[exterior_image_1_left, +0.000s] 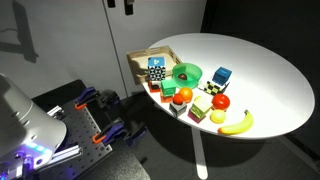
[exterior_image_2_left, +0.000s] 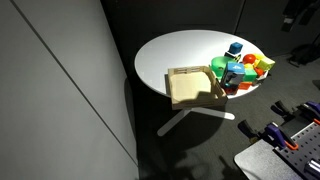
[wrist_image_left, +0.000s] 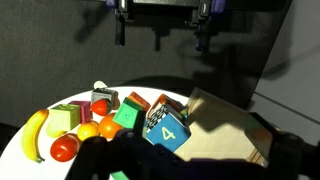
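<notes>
My gripper stands open at the bottom of the wrist view, its fingers (wrist_image_left: 120, 32) wide apart and nothing between them. It hangs high, above dark floor in front of the table. A round white table (exterior_image_1_left: 260, 55) carries a green bowl (exterior_image_1_left: 190, 83) with a small dark item inside. Around the bowl are a blue-topped block (exterior_image_1_left: 156, 64), a green block (exterior_image_1_left: 168, 87), a second blue block (exterior_image_1_left: 221, 75), an orange (exterior_image_1_left: 186, 94), a red tomato (exterior_image_1_left: 222, 101), a yellow lemon (exterior_image_1_left: 217, 116) and a banana (exterior_image_1_left: 237, 124).
A shallow tan box (exterior_image_2_left: 193, 88), apparently empty, sits at the table's edge beside the blocks. A pale green-topped block (exterior_image_1_left: 201, 105) and a small grey block (exterior_image_1_left: 177, 105) lie near the front edge. Much of the tabletop behind the bowl is bare.
</notes>
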